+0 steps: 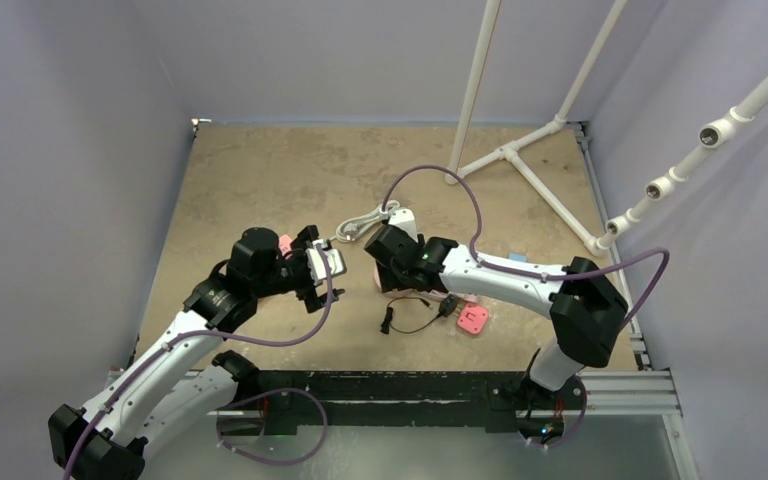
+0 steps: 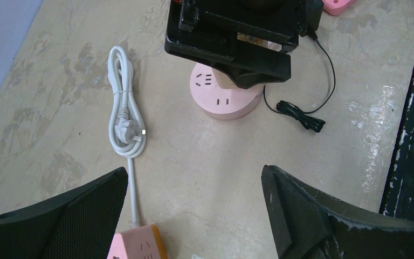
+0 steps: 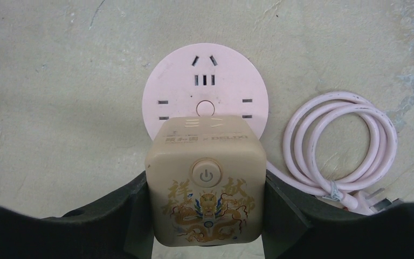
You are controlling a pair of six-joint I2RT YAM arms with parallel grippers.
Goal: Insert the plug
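Note:
A beige cube plug adapter (image 3: 205, 199) with a dragon print sits between the fingers of my right gripper, over the near part of a round pink socket (image 3: 205, 81), which shows its holes and centre button. Whether the adapter's prongs are in any holes is hidden. In the left wrist view the same socket (image 2: 221, 105) lies under the black right gripper. My left gripper stands open, empty, above the bench on the left.
A coiled white cable (image 2: 124, 91), a pink-and-orange block (image 2: 137, 243) and a thin black cable (image 2: 296, 113) lie around the socket. A coiled pink cord (image 3: 339, 145) is beside it. A white pipe frame (image 1: 550, 190) stands at the back right.

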